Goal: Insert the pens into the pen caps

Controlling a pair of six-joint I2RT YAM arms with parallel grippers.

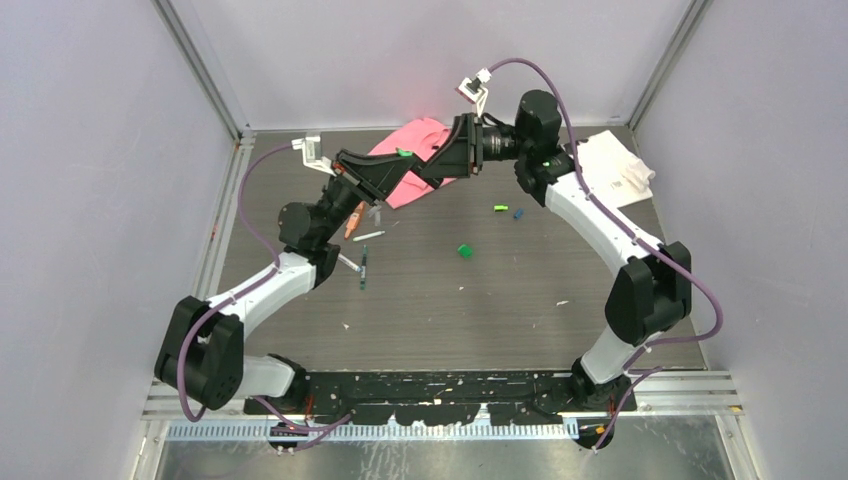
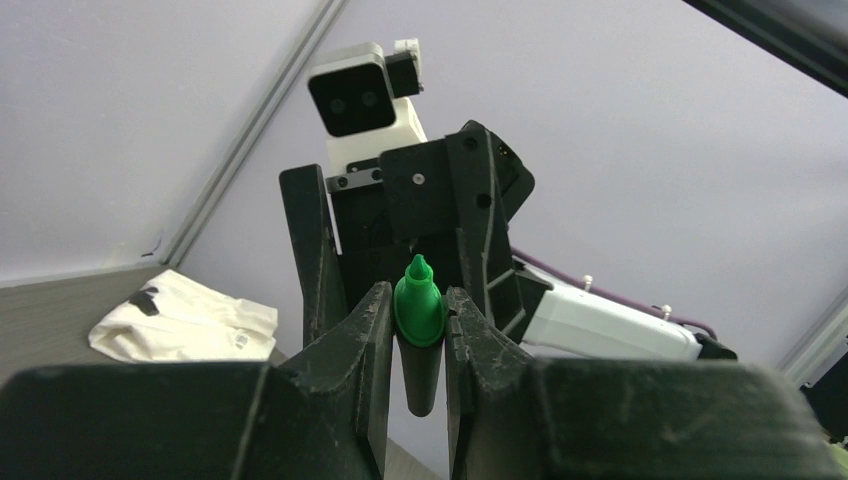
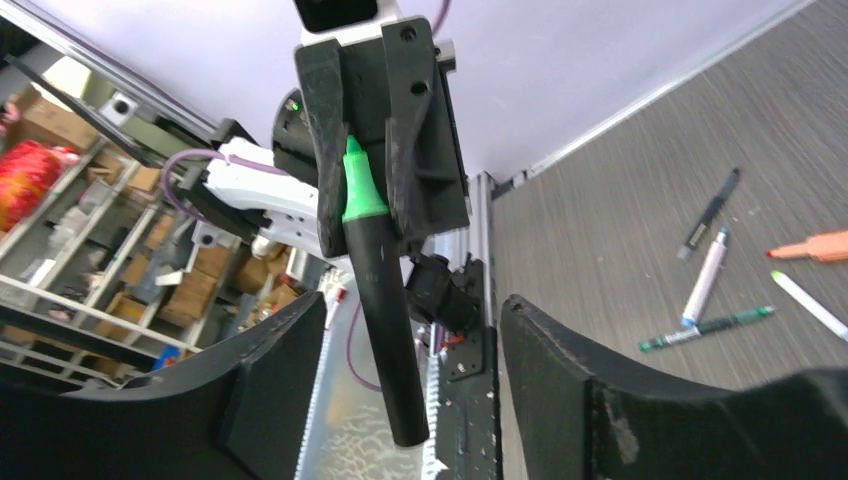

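Observation:
A black marker with a green tip (image 3: pixel 382 310) is held high over the pink cloth by my left gripper, shut on it. In the left wrist view the green tip (image 2: pixel 419 305) points up between the fingertips. My right gripper faces it with its fingers apart on either side of the marker's free black end in the right wrist view; the two grippers nearly meet in the top view. Loose pens lie at the left of the table, among them a white pen (image 3: pixel 705 278) and a dark green pen (image 3: pixel 708 328).
A pink cloth (image 1: pixel 410 135) lies at the back centre, a white cloth (image 1: pixel 615 165) at back right, an orange marker (image 3: pixel 815 247) among the pens. Small green (image 1: pixel 465 251) and blue (image 1: pixel 518 213) pieces sit mid-table. The front of the table is clear.

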